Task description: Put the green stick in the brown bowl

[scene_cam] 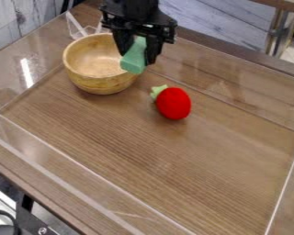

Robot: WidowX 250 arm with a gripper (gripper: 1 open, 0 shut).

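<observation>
The green stick (pixel 136 57) hangs from my gripper (pixel 137 37), which is shut on its upper end. It is tilted slightly and covers part of the right rim of the brown bowl (pixel 91 84) in the camera view. The bowl is a light wooden-brown dish near the back left of the table. Its open inside shows to the left of the stick. From this one angle I cannot tell how high the stick is above the rim.
A red strawberry-like thing (pixel 173 104) with a green top lies right of the bowl. The wooden table (pixel 137 174) is bare in front and to the right. Dark cables or hardware (pixel 12 222) show at the lower left corner.
</observation>
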